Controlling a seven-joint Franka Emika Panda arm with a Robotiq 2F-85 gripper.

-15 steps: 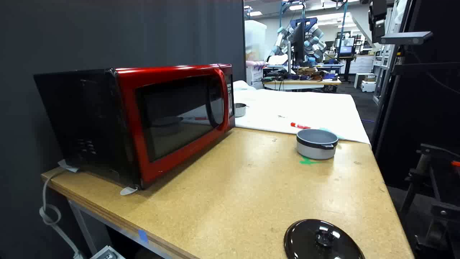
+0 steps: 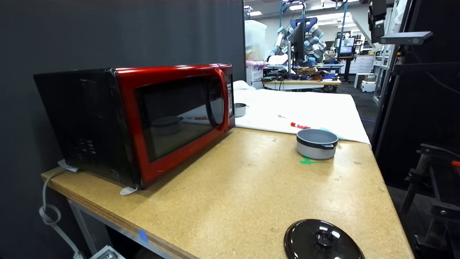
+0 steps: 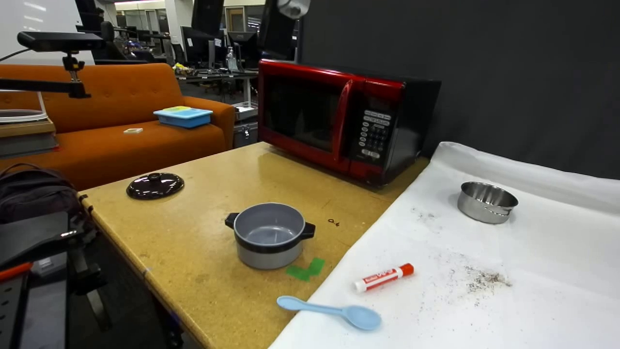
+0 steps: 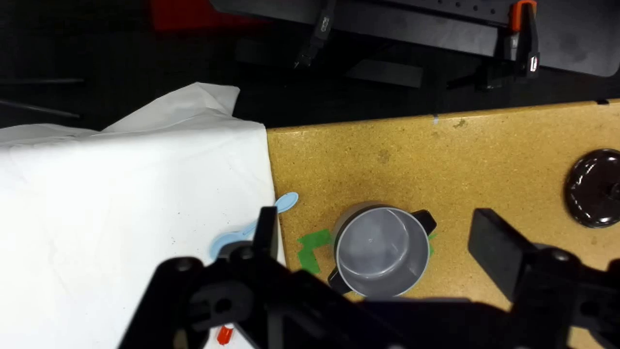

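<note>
High over the table, my open gripper has its fingers (image 4: 267,232) wide apart and nothing between them. In the wrist view a grey pot (image 4: 375,250) with black handles appears below the gap, well beneath the fingertips. It is uncovered and looks empty, standing on the bare wood beside green tape (image 3: 306,270). Its dark glossy lid (image 3: 155,185) lies apart on the wood, knob up. A red microwave (image 2: 176,114) stands with its door shut. On the white cloth are a steel pan (image 3: 487,202) and a red marker (image 3: 384,277). A light blue spoon (image 3: 331,311) straddles the cloth's edge.
The white cloth (image 3: 546,261) covers one end of the table, with dark crumbs (image 3: 485,280) scattered on it. Bare wood (image 2: 241,194) lies clear between microwave, pot and lid. A camera on a bracket (image 2: 405,38) stands beyond the table's side.
</note>
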